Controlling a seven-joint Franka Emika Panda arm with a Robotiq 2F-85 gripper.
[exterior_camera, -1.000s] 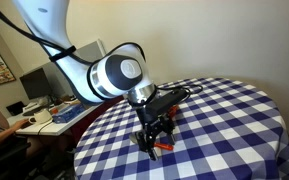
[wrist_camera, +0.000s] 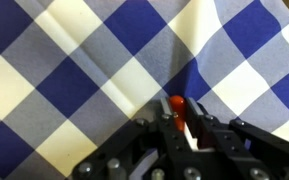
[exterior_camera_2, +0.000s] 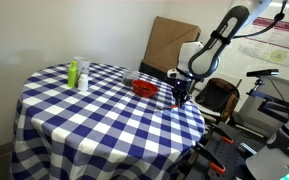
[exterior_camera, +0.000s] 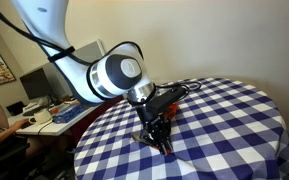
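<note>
A small red object (wrist_camera: pixel 177 103), too little of it showing to name, is pinched between the fingertips of my gripper, which is shut on it. Something pale shows just behind it, between the fingers. The blue-and-white checked tablecloth (wrist_camera: pixel 134 85) lies close beneath, slightly creased near the fingertips. In exterior view 1 the gripper (exterior_camera: pixel 166 150) points down at the near part of the table, its fingertips low over the cloth. Exterior view 2 has the gripper (exterior_camera_2: pixel 177 106) near the table's right edge; the fingers largely hide the object.
A red bowl (exterior_camera_2: pixel 144 90) stands farther in on the table. A green bottle (exterior_camera_2: pixel 72 75) and a white bottle (exterior_camera_2: pixel 83 83) stand toward the far left, with a clear container (exterior_camera_2: pixel 131 77) behind the bowl. The cloth's middle is free.
A second ago the red object showed plainly beside the fingertips in exterior view 1. The gripper has since closed around it, and less red shows. The arm has barely moved.
</note>
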